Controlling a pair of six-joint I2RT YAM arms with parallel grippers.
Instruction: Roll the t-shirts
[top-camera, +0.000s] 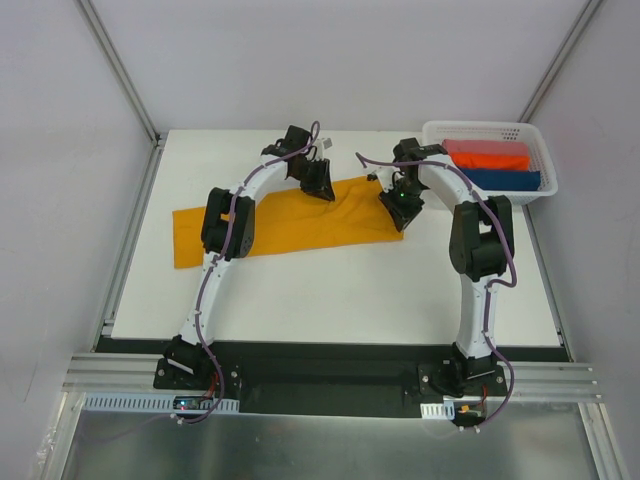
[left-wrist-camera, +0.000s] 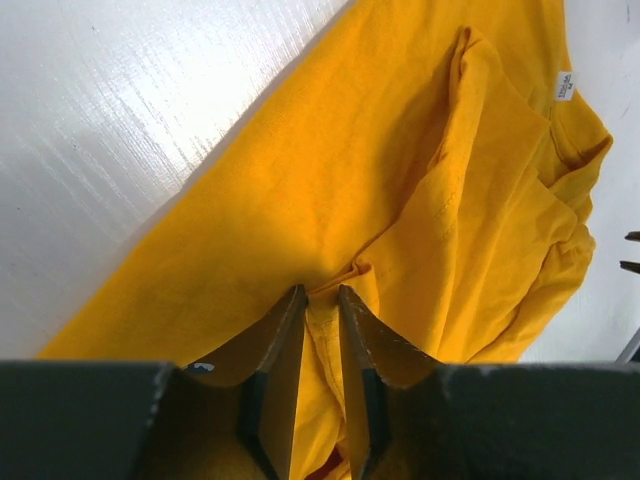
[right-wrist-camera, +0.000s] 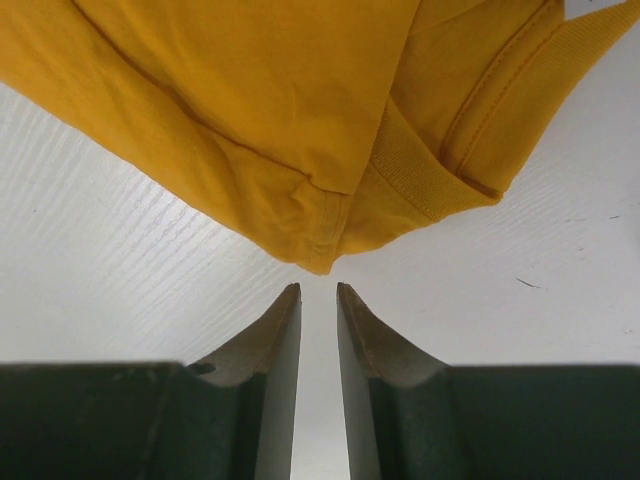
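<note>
An orange T-shirt (top-camera: 290, 230) lies stretched sideways on the white table, its right end bunched in loose folds. My left gripper (top-camera: 325, 190) is over the shirt's upper middle; in its wrist view the fingertips (left-wrist-camera: 323, 298) sit at a raised folded edge, slightly apart, with cloth at and between them. My right gripper (top-camera: 398, 208) is at the shirt's right end; in its wrist view the gripper stands part open just off a folded corner (right-wrist-camera: 320, 240), with nothing between its fingers.
A white basket (top-camera: 545, 170) at the back right holds rolled cloths in pink, red and navy. The front half of the table (top-camera: 340, 300) is bare.
</note>
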